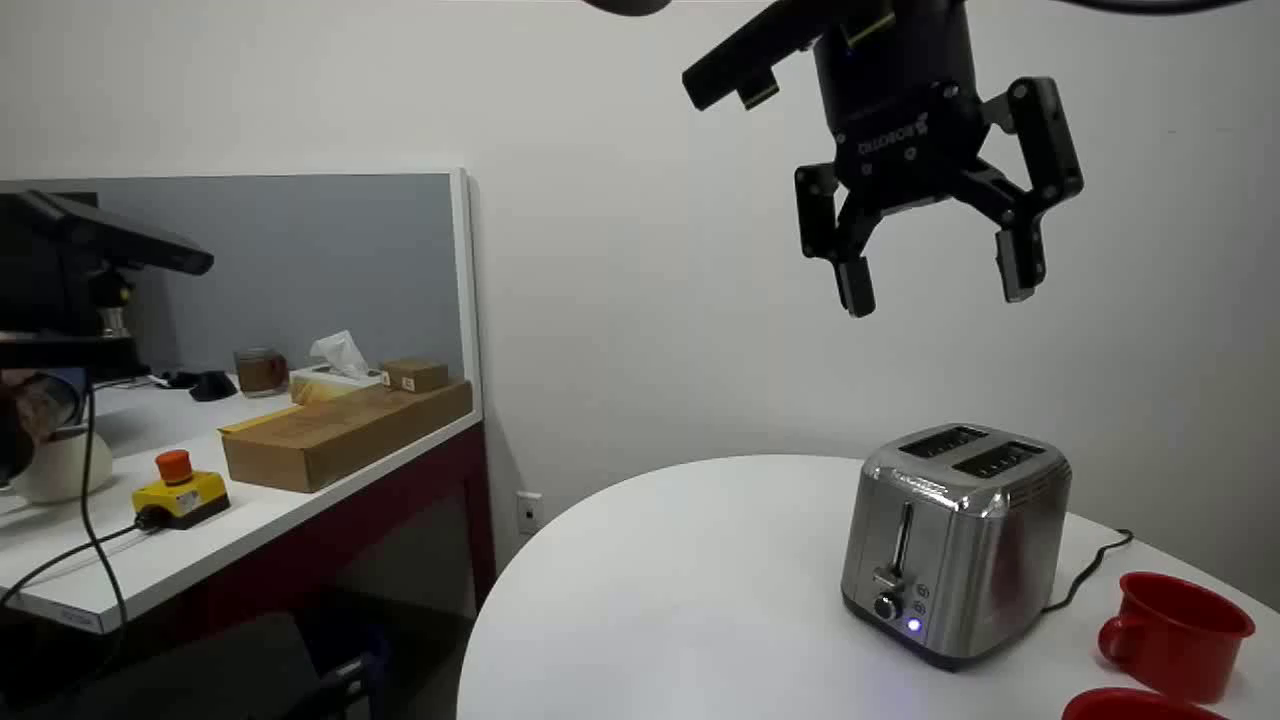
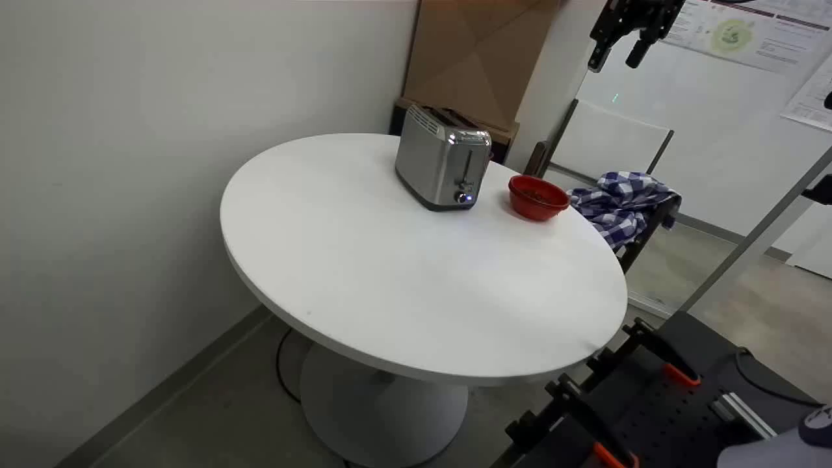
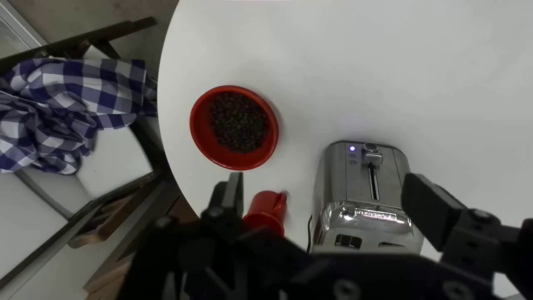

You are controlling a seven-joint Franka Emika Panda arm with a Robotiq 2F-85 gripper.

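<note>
High above the table, my gripper stands open, its fingers wide apart with only air between them. Below it sits a silver toaster with two empty-looking slots on top and a small lit indicator on its front. A red mug stands beside the toaster near the table edge; in the wrist view the gripper hides part of that mug. Dark beans or similar small pieces fill the bottom of a red bowl. The gripper is well clear of everything on the table.
The round white table is bare over most of its surface. A black cord runs from the toaster. A checkered cloth hangs over a chair beyond the edge. A side desk holds boxes and an emergency stop button.
</note>
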